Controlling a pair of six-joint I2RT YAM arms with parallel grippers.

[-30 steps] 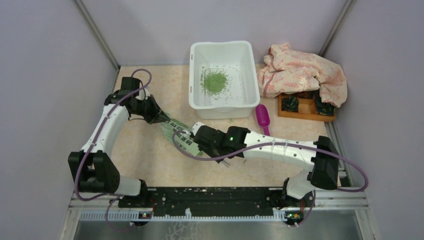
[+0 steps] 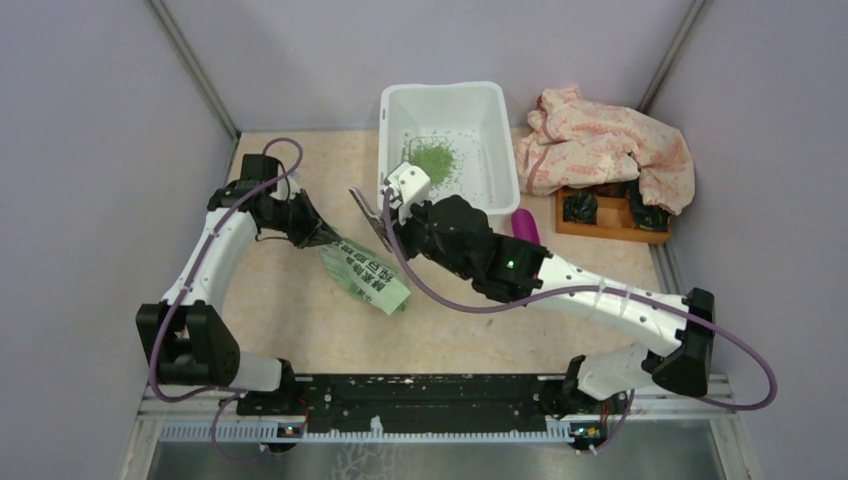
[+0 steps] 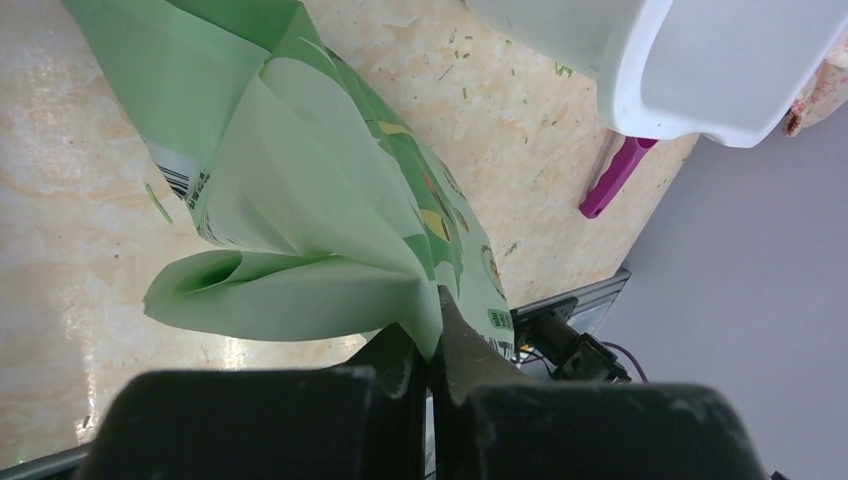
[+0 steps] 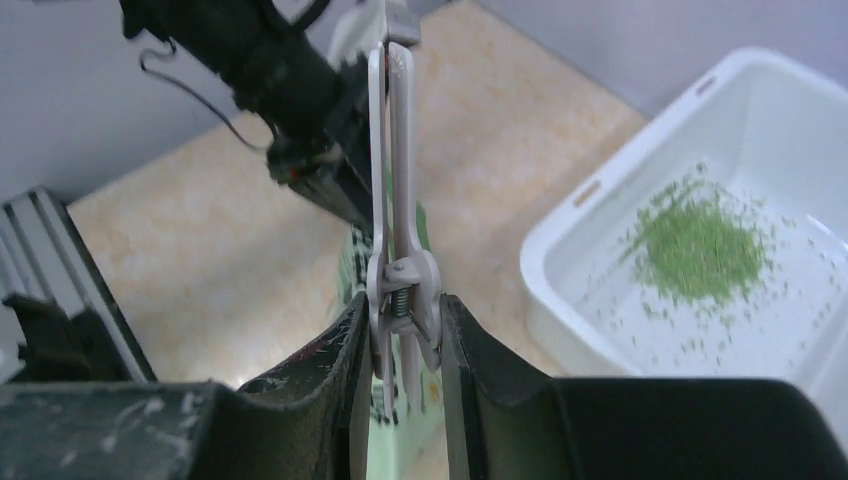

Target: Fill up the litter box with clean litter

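A pale green litter bag [image 2: 362,272] with dark lettering lies on the table at centre left. My left gripper [image 2: 328,235] is shut on a pinched part of it; in the left wrist view the gathered film [image 3: 428,318] runs between the fingertips, and a rolled fold gapes beside them. A grey spring-hinged bag clip stands in my right gripper, which is shut on it, long slim arms pointing away. In the top view it is just behind the bag, at the near left corner of the white litter box [image 2: 450,90]. Green litter [image 2: 432,158] forms a small patch on its floor.
A magenta scoop [image 2: 525,226] lies right of the box. Farther right, a patterned cloth [image 2: 610,145] drapes over an orange-brown tray [image 2: 606,230] with dark bundles. Bare table [image 2: 290,320] shows at the front left.
My right gripper has moved up and away from the bag toward the box's near left corner, carrying the bag clip. The left arm and the bag look unmoved.
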